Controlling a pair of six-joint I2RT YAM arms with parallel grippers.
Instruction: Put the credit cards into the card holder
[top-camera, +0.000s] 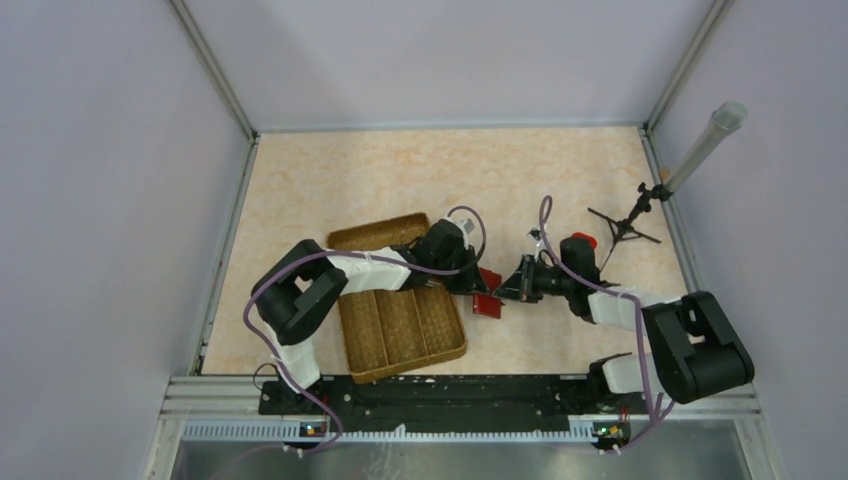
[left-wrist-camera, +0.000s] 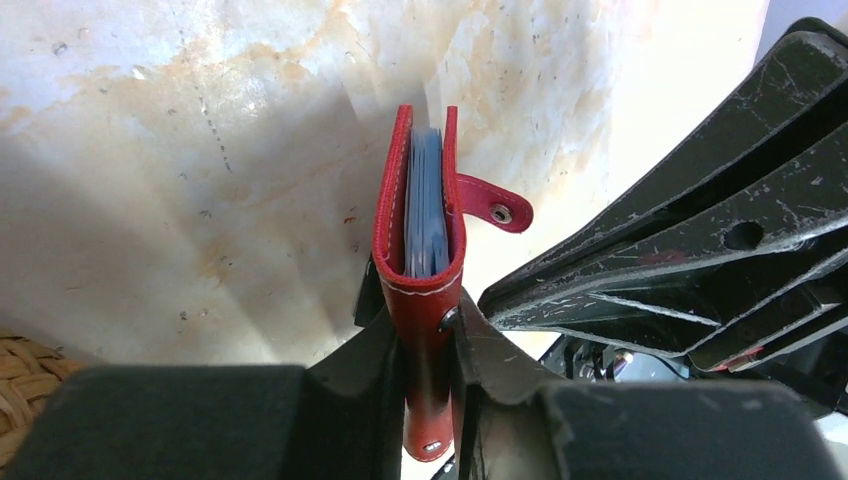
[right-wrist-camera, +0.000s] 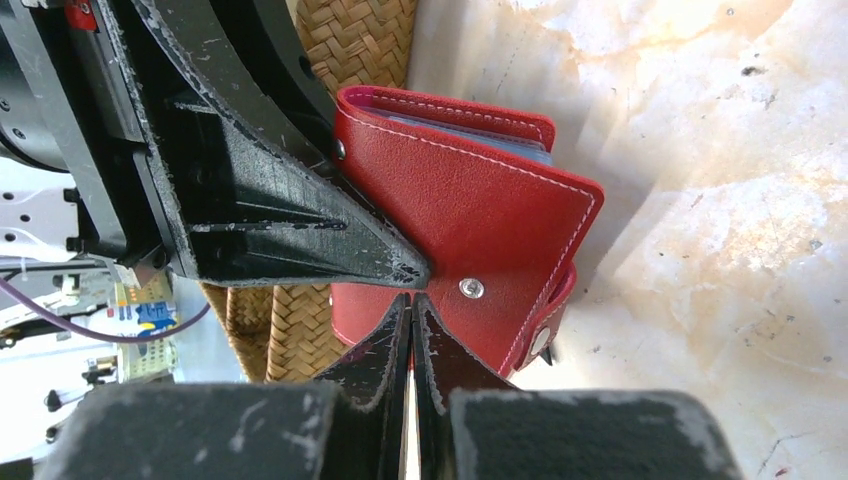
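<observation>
The red card holder (left-wrist-camera: 430, 330) stands on edge between the fingers of my left gripper, which is shut on it. Its open mouth faces away from that gripper, and thin bluish clear sleeves (left-wrist-camera: 425, 205) show inside. A strap with a snap (left-wrist-camera: 497, 208) sticks out at one side. In the right wrist view, a left finger (right-wrist-camera: 300, 225) lies against the red face of the holder. My right gripper is shut with nothing visible between its fingers, its tips close to that face; whether they touch it, I cannot tell. No separate card can be made out.
A woven basket (top-camera: 465, 347) with compartments lies under and beside the left arm. At the right stand a small black tripod (top-camera: 622, 228) and a red object (top-camera: 585, 240). The back of the table (top-camera: 450, 165) is clear.
</observation>
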